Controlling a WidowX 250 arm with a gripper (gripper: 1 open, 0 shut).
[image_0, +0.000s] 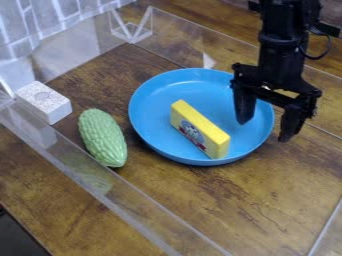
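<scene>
A blue bowl holds a yellow box with a printed label, lying diagonally in its middle-left. My black gripper reaches down from the top right over the bowl's right rim, its two fingers spread apart, one over the bowl's inside and one beyond the rim. I see nothing held between the fingers. The yellow box is to the left of the gripper and apart from it.
A green bumpy vegetable lies left of the bowl, and a white block farther left. Transparent edges cross the left and lower-left. The wooden surface at lower right is clear.
</scene>
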